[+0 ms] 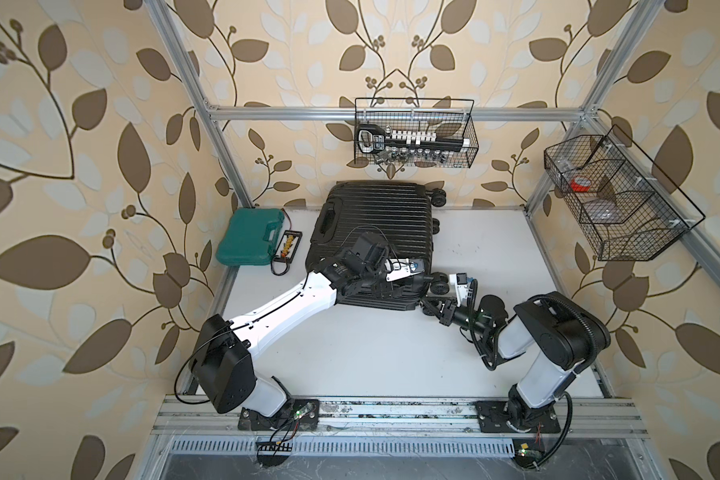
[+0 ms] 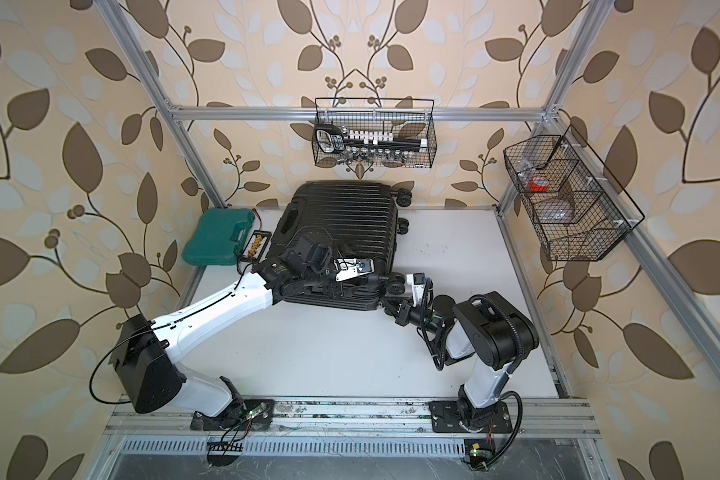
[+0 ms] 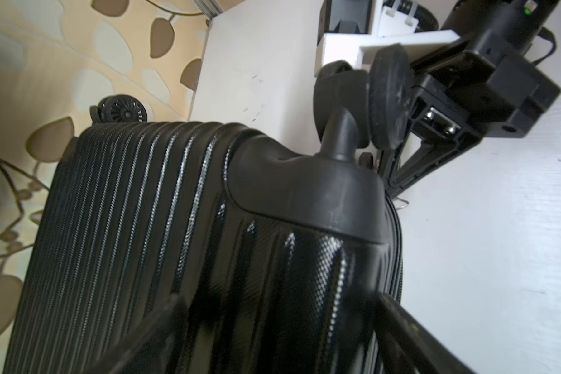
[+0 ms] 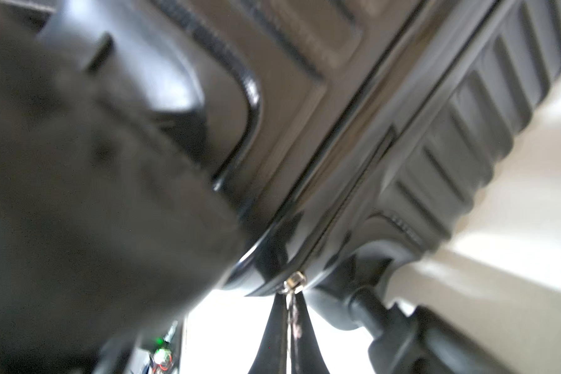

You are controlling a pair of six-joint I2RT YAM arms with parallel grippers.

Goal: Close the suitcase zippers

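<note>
The black ribbed suitcase (image 1: pixel 376 208) lies flat on the white table, wheels toward the right. Over its front part hangs my left gripper, open, with its blurred fingers close to the shell below. My right gripper is at the front wheel-side corner, its narrow fingers (image 4: pixel 271 339) shut. A small metal zipper pull (image 4: pixel 294 281) sits at their tips, apparently pinched between them. The zipper seam (image 4: pixel 355 193) runs from there along the suitcase's side. How far the seam is closed cannot be made out.
A suitcase wheel (image 3: pixel 389 96) stands close beside the right gripper. A green case (image 1: pixel 248 237) and a small tool tray (image 1: pixel 286 246) lie left of the suitcase. Wire baskets (image 1: pixel 414 160) hang on the wall. The table's front (image 1: pixel 360 352) is clear.
</note>
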